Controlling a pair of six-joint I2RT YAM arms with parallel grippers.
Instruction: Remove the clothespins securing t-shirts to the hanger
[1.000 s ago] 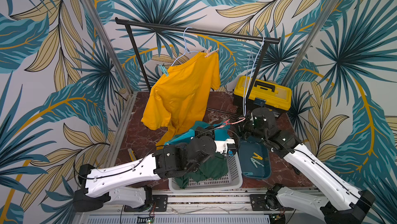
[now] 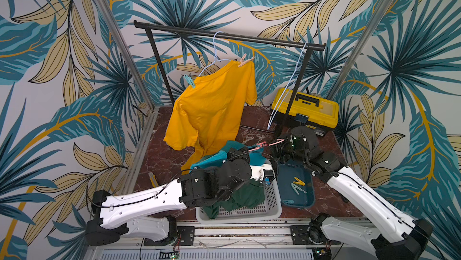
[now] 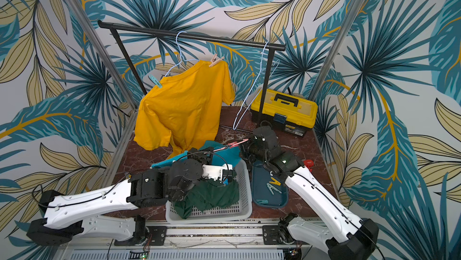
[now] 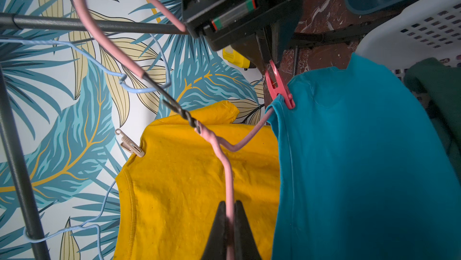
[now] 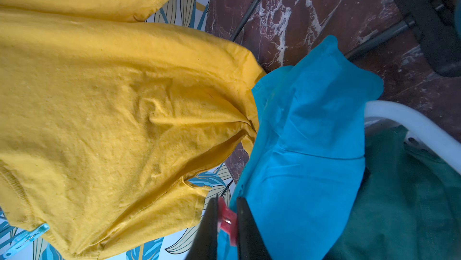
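Note:
My left gripper is shut on the pink wire hanger [image 4: 226, 176]. The teal t-shirt [image 4: 345, 164] hangs from one end of it, clipped by a red clothespin [image 4: 281, 89]. My right gripper is at this clothespin, whose handles lie between its fingertips; whether they press on it cannot be told. Behind, the yellow t-shirt [image 2: 216, 101] hangs on a blue hanger [image 2: 214, 49], held by a turquoise clothespin [image 2: 189, 81] and a pale pink clothespin [image 2: 243, 62]. The teal shirt's lower part lies over the basket [image 2: 240, 219].
A dark green garment [image 2: 247, 197] lies in the basket. To its right is a blue tray [image 2: 288, 201] with loose clothespins [image 2: 297, 185]. An empty blue hanger [image 3: 254, 82] dangles from the black rack [image 2: 230, 35], near a yellow toolbox [image 2: 307, 109].
The empty blue hanger swings and turns by the rack's right post. Both arms have hardly moved, and the shirts hang as before.

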